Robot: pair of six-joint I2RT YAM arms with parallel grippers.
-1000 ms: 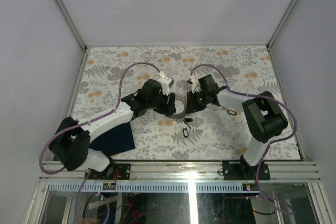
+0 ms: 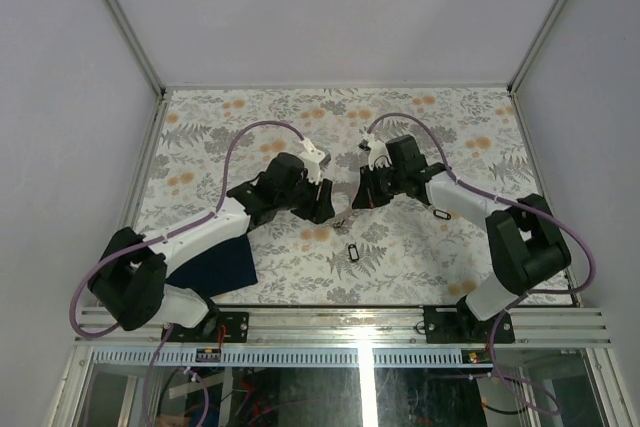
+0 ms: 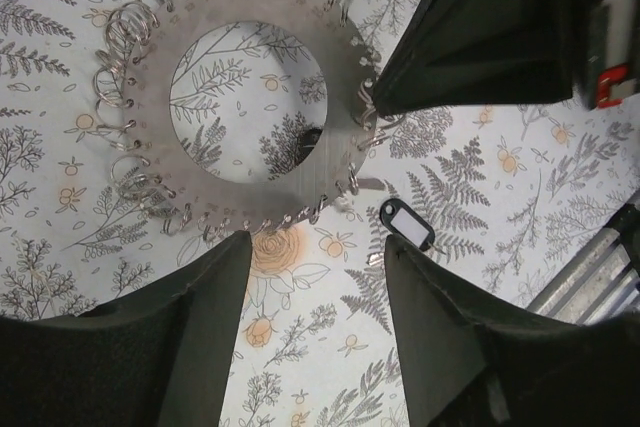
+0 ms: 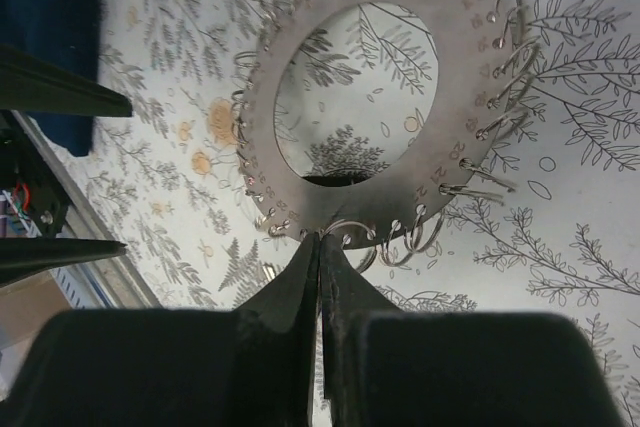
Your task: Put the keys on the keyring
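Observation:
The keyring is a flat grey metal ring plate [image 3: 225, 197] with several small wire loops round its rim, held tilted above the patterned table. My left gripper stands open just short of its rim, nothing between the fingers. My right gripper is shut, its tips pinching a wire loop [image 4: 352, 231] on the rim. One key's blade [image 3: 370, 185] juts from beneath the plate, and something dark [image 3: 311, 137] shows through the hole. A key with a black-rimmed white head [image 3: 407, 225] lies beside the plate.
Another dark-rimmed key [image 2: 441, 214] lies to the right, beneath the right arm. A dark blue cloth [image 2: 215, 269] covers the front left of the table. Free table lies behind both arms and at the front right.
My right gripper has shifted slightly to the back, with its arm moving. The dark-headed key near the keyring has moved leftward. The left arm is almost where it was.

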